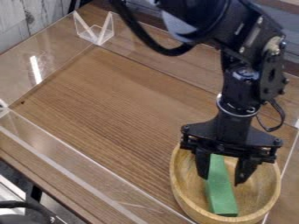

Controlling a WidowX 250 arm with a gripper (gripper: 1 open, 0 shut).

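My black gripper (233,157) is open and hangs low over a round wooden bowl (184,192) at the bottom right. In the bowl lies a long green block (219,197), its upper end partly hidden beneath the gripper. I cannot tell whether the fingertips touch the block.
The wooden table (93,105) is mostly clear to the left and middle. A clear plastic wire-like holder (96,28) stands at the back left. Dark cables show at the bottom left corner.
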